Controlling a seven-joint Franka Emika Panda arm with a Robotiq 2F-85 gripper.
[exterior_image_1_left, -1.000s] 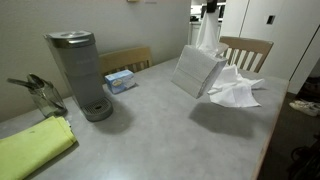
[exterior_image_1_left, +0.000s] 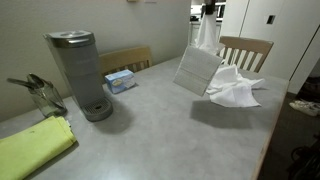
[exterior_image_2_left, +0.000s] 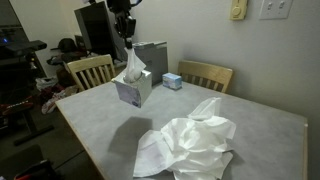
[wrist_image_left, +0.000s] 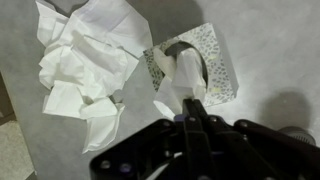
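My gripper (exterior_image_2_left: 128, 44) is shut on a white tissue (exterior_image_2_left: 133, 64) above the table. The tissue rises from the opening of a tissue box (exterior_image_2_left: 133, 92), which hangs tilted beneath it, with its shadow on the tabletop. Exterior view 1 shows the pale side of the box (exterior_image_1_left: 197, 70) and the tissue (exterior_image_1_left: 209, 32) stretched up out of it. In the wrist view the gripper meets the tissue (wrist_image_left: 181, 82) over the patterned box (wrist_image_left: 212, 50). The fingertips are small and dark there.
Crumpled white tissues (exterior_image_2_left: 190, 146) lie spread near the table's edge. A grey cylindrical machine (exterior_image_1_left: 80, 75), a small blue-and-white box (exterior_image_1_left: 120, 80), a glass with utensils (exterior_image_1_left: 47, 98) and a yellow-green cloth (exterior_image_1_left: 35, 148) stand or lie elsewhere. The middle of the table (exterior_image_1_left: 160, 135) is clear.
The hanging box has swung and tilted slightly, while the tissue stays stretched between it and my gripper. The loose tissues and other table objects have not moved.
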